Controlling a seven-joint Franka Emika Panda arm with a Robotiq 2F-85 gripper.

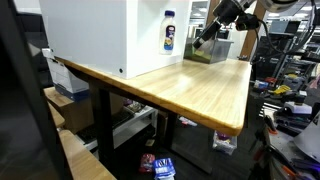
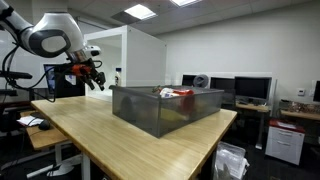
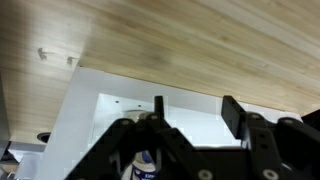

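Note:
My gripper is partly open, with a gap between its two dark fingertips and nothing held. Bare wooden tabletop [image 3: 180, 45] fills much of the wrist view. In exterior view 1 the gripper [image 1: 199, 43] hangs above the table near the white box; in exterior view 2 the gripper [image 2: 101, 66] is over the table's left part. A white bottle with a blue label and blue cap [image 1: 168, 33] stands upright against the white box, to the left of the gripper. A round object, apparently this bottle, is partly hidden behind the fingers in the wrist view.
The large white box [image 1: 100, 35] walls off the table's left side. A grey bin [image 2: 165, 112] with items inside stands on the table. Clear wood [image 1: 185, 88] lies along the front. Several small boxes lie on the floor below.

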